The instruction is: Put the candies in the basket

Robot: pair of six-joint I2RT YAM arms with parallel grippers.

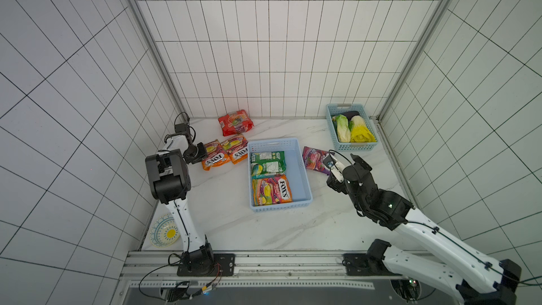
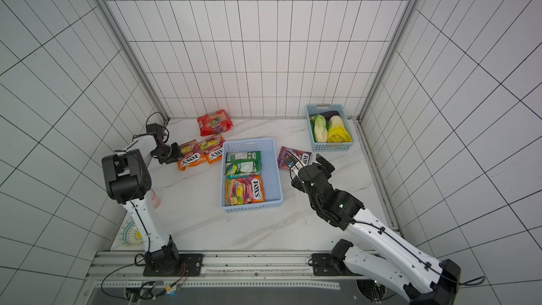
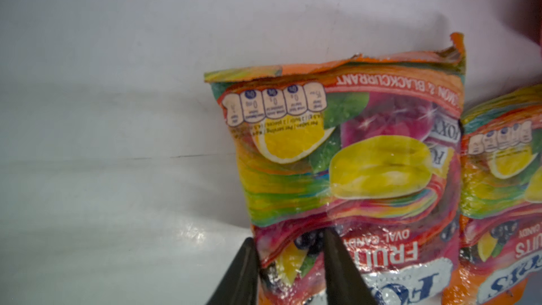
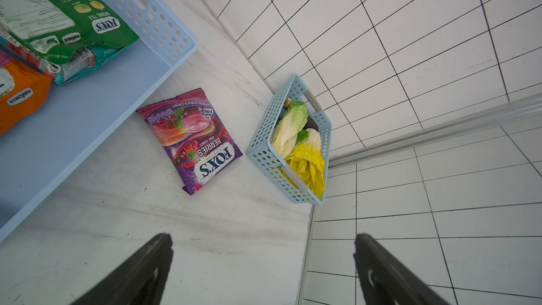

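Two orange Fox's Fruits candy bags lie side by side on the table's left. My left gripper is partly open over the left edge of the nearer orange bag; that edge shows between its fingers. Whether they touch it I cannot tell. The other orange bag adjoins it on the right. A red candy bag lies farther back. In the blue basket are green bags and orange bags. My right gripper stands open and empty near a purple Berries bag, right of the basket.
A smaller blue basket holding vegetables stands at the back right. A patterned plate lies at the front left, partly behind the left arm. The table in front of the candy basket is clear.
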